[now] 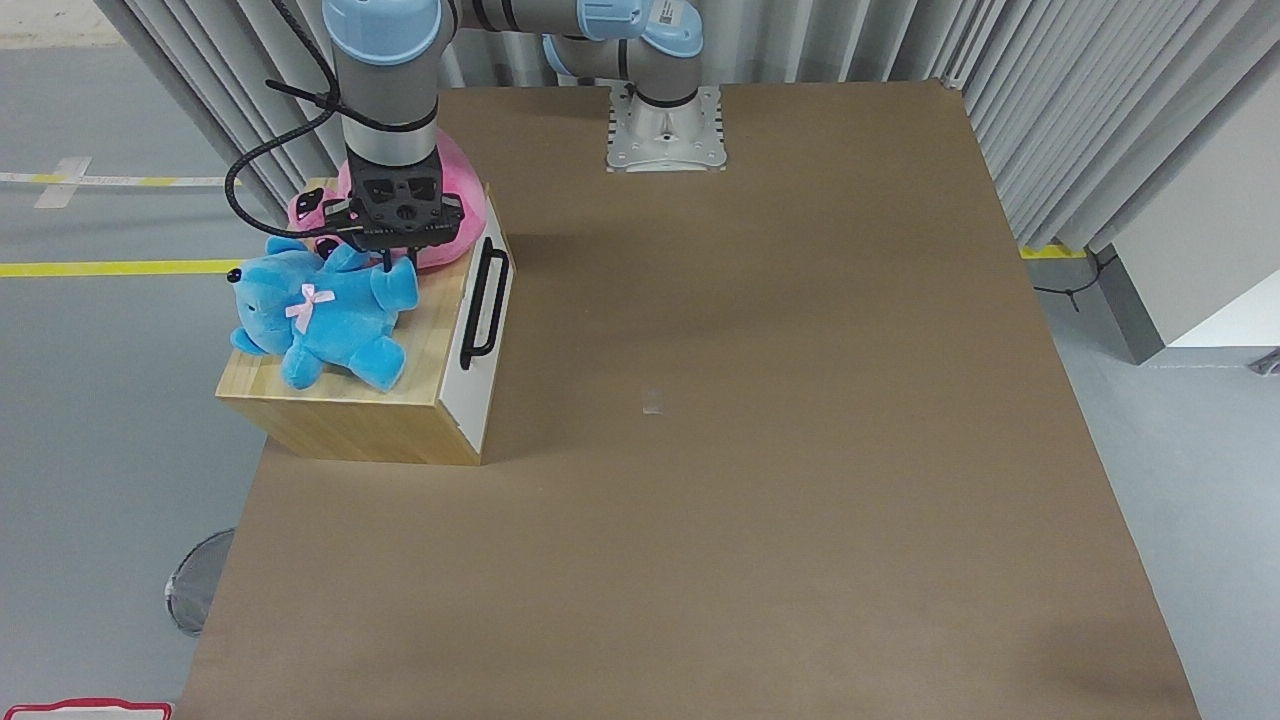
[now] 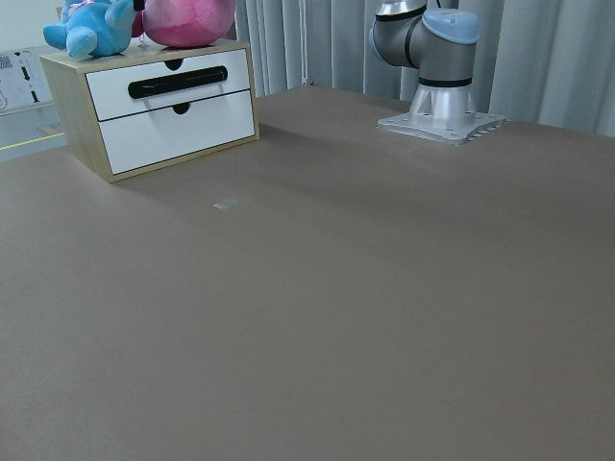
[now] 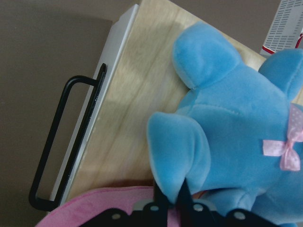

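A blue plush bear (image 1: 336,312) with a pink bow lies on top of a wooden drawer box (image 1: 336,426), in front of a round pink plush (image 2: 187,17). My gripper (image 1: 399,258) is low over the box, between the two plushes. In the wrist view, the tip of the bear's limb (image 3: 175,151) reaches down to the dark fingers and hides their tips, so I cannot tell whether they are shut on it. The box's white front (image 2: 178,133) carries a black handle (image 1: 483,306).
The brown table (image 1: 780,456) is bare to the right and front of the box. The arm's base (image 1: 666,138) stands at the back edge, before grey curtains. The box sits at the table's left edge.
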